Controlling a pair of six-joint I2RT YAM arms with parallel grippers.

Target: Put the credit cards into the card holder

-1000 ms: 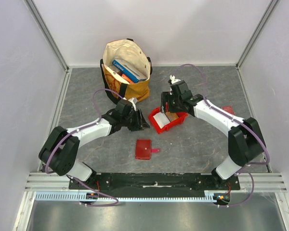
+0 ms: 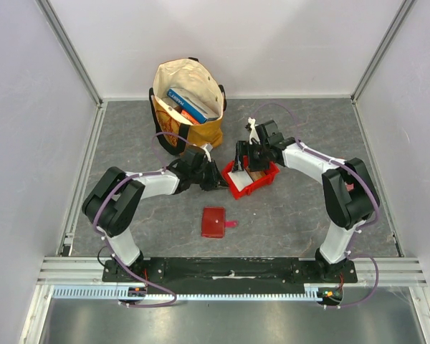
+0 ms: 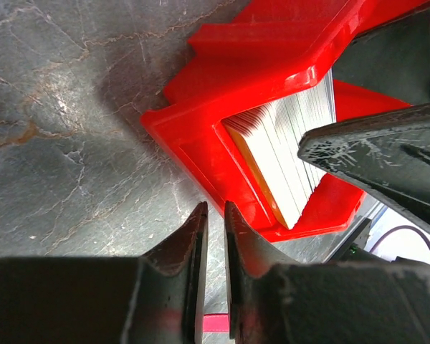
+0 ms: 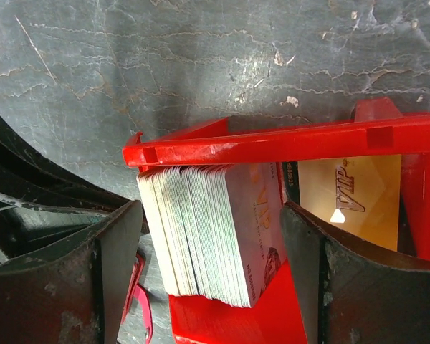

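In the right wrist view, a thick stack of cards (image 4: 201,229) stands on edge in one compartment of a red plastic tray (image 4: 272,145). My right gripper is open, its fingers on either side of that stack. The tray (image 2: 254,188) shows two compartments; the second one holds a gold-faced card (image 4: 351,193). Just left of the tray's front corner, my left gripper is shut on the tray's edge, with only a thin gap between its fingertips. A flat red card wallet (image 2: 213,222) with a pink strap (image 2: 231,223) lies in front.
Behind the left arm stands a yellow-and-cream bag (image 2: 201,132) with a blue box (image 2: 188,104) inside. The right gripper's dark finger (image 3: 373,154) reaches over the stack close to my left gripper. The front part of the table (image 2: 279,229) is clear except for the red card wallet with its pink strap.
My left gripper has moved right and toward the back, to the tray's side, and its fingers have come together. The right gripper has shifted slightly left and down over the card stack.
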